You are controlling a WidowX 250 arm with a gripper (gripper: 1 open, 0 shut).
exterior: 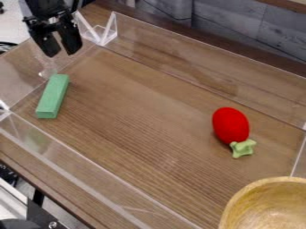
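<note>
My gripper [53, 46] is at the upper left, a dark shape above the table, its fingers apparently apart with nothing visible between them. Below it lies a green rectangular block [52, 96], apart from the gripper. A red oval object [230, 124] with a small light-green piece [242, 147] at its lower end lies on the right side of the wooden table [143, 161].
A tan round bowl [266, 204] is cut off at the bottom right corner. The middle of the table is clear. The table's left edge runs near the lower left, with dark floor and cables beyond.
</note>
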